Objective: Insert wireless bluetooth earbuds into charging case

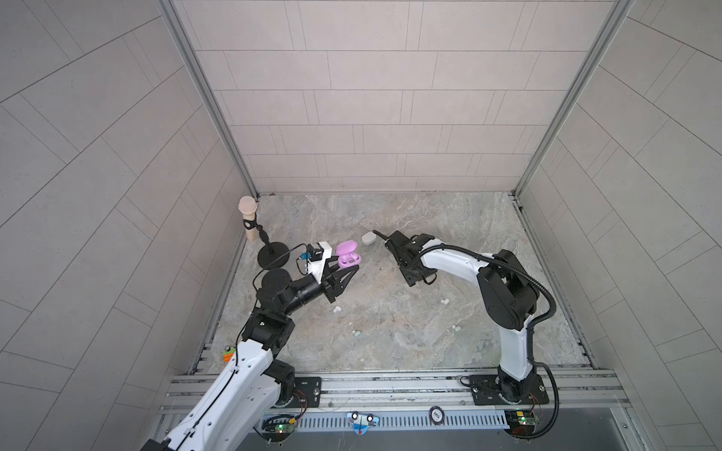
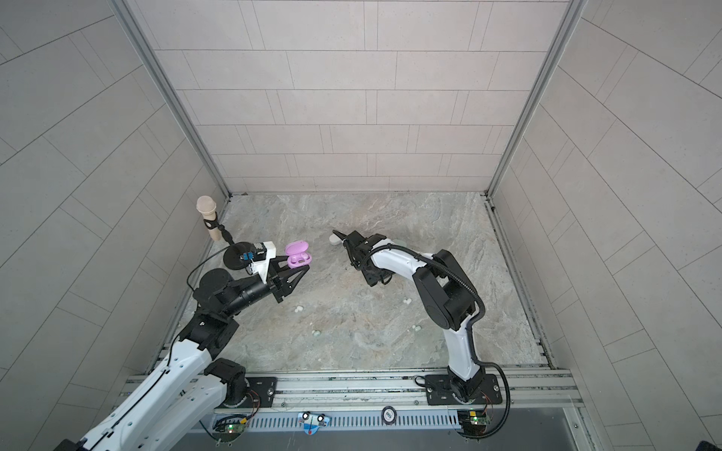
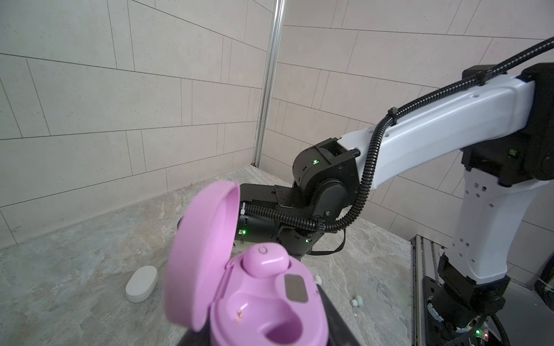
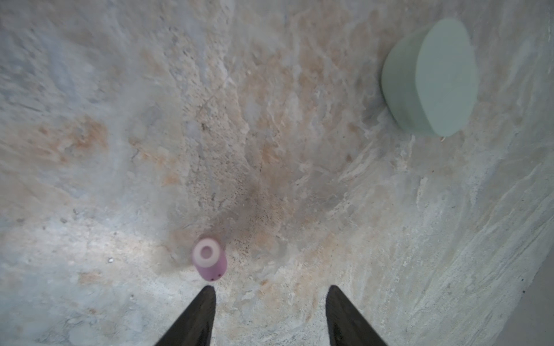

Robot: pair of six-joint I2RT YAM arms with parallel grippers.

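The pink charging case (image 3: 268, 305) is held upright with its lid open, my left gripper (image 1: 346, 264) shut on its sides. One pink earbud (image 3: 265, 260) sits in the farther slot; the nearer slot is empty. In the right wrist view another pink earbud (image 4: 209, 259) is on the table, its pale round tip facing the camera. My right gripper is open above the table with nothing between its fingers. That earbud lies left of the gap, beyond the left finger's tip. The arm hides it in the top views.
A pale green case (image 4: 430, 77) stands at the upper right of the right wrist view. A white case (image 1: 368, 238) is behind the pink one. Several small pale earbuds (image 1: 444, 301) are scattered toward the front. A lamp stand (image 1: 273, 255) is at the left.
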